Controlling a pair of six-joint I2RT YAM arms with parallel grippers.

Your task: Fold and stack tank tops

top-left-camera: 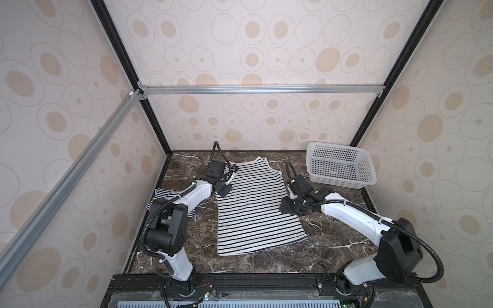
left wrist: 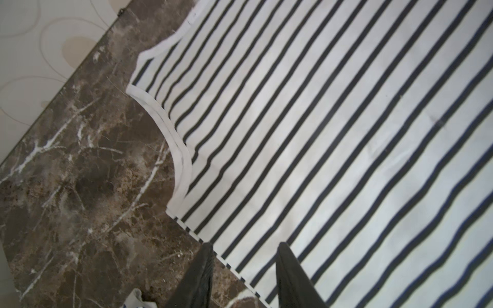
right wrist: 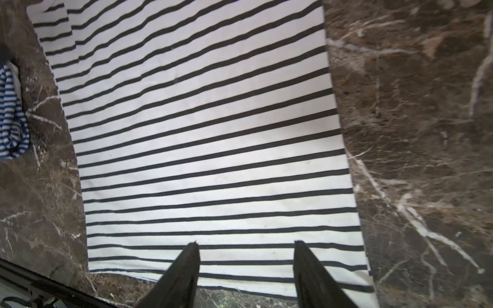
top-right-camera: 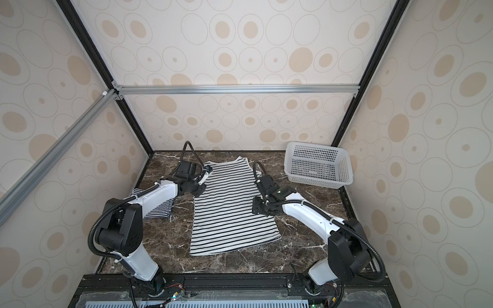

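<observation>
A white tank top with dark stripes point(top-left-camera: 254, 215) lies spread flat on the brown marbled table, neck end toward the back wall. Over its left edge, below the armhole, hovers my left gripper; its fingers are apart with nothing between them. My right gripper is above the right side of the shirt, fingers also apart and empty, the bottom hem showing between and beyond them in the right wrist view. At the far left, partly hidden behind my left arm, a folded striped garment point(top-right-camera: 159, 208) rests on the table.
A white perforated basket point(top-left-camera: 341, 165) stands empty at the back right. Bare table point(top-left-camera: 333, 236) shows to the right of the shirt, partly under my right arm. Walls close in the left, back and right sides.
</observation>
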